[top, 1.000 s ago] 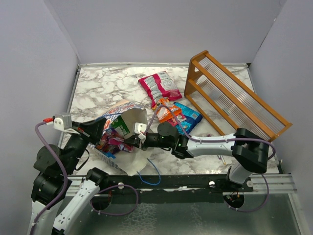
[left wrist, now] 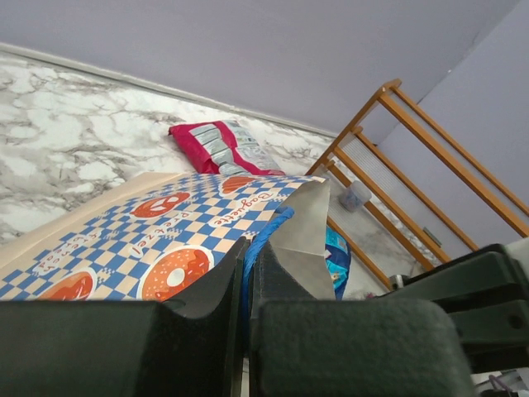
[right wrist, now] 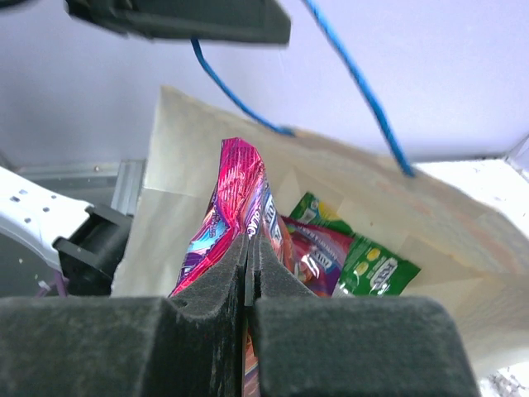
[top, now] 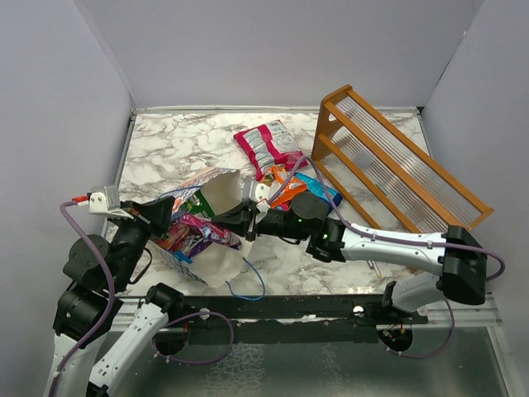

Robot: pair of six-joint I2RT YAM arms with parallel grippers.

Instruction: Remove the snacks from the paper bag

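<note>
The paper bag [top: 216, 188] lies tilted at the left of the table, its mouth facing right, with a checked print [left wrist: 157, 223] on its side. My left gripper is shut on the bag's blue cord handle [left wrist: 266, 236] at the upper rim. At the mouth, my right gripper [top: 216, 221] is shut on the edge of a pink-purple snack packet [right wrist: 240, 178], which stands partly raised in the opening. Deeper inside sit a green packet [right wrist: 382, 269] and a dark red-purple one [right wrist: 321, 252]. The lower parts of these packets are hidden.
A pink bag [top: 266, 144], an orange packet [top: 283, 184] and a blue packet [top: 324, 192] lie on the table right of the paper bag. Beyond them leans a wooden rack [top: 388, 149]. A loose blue cord [top: 263, 279] hangs at the front.
My right gripper has come up and slightly right, and the pink-purple packet has risen with it. The bag's mouth has shifted a little left. The left gripper has barely moved.
</note>
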